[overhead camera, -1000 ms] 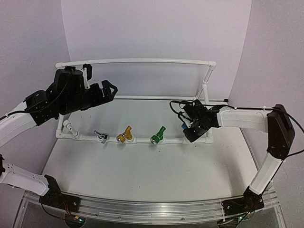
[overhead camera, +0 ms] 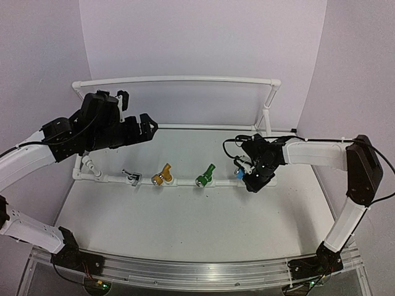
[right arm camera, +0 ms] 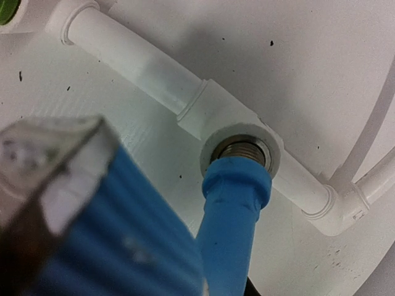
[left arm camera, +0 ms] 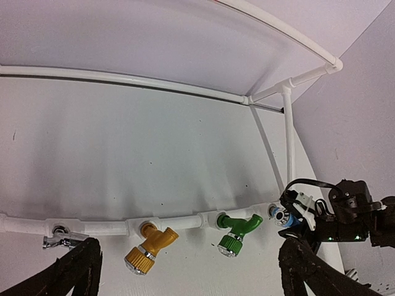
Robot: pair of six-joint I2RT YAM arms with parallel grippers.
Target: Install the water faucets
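A blue faucet (right arm camera: 228, 240) fills much of the right wrist view. Its threaded end sits at the mouth of a white tee (right arm camera: 200, 114), with some thread showing. My right gripper is shut on this faucet, though its fingers are mostly hidden behind the blue body. Along the same lower pipe are a metal faucet (left arm camera: 65, 239), a yellow faucet (left arm camera: 151, 246) and a green faucet (left arm camera: 237, 233), each joined to its tee. Up at the left, my left gripper (overhead camera: 150, 127) hangs open and empty, its fingers (left arm camera: 308, 274) wide apart.
A white pipe frame stands against the back, its upper bar (overhead camera: 179, 79) running across above the faucets. A short white pipe piece (overhead camera: 91, 165) slants up at the left end. The board (overhead camera: 179, 222) in front of the lower pipe is clear.
My right gripper has turned and dipped slightly at the tee, the blue faucet shifting downward with it. The left arm has moved a little to the right and down.
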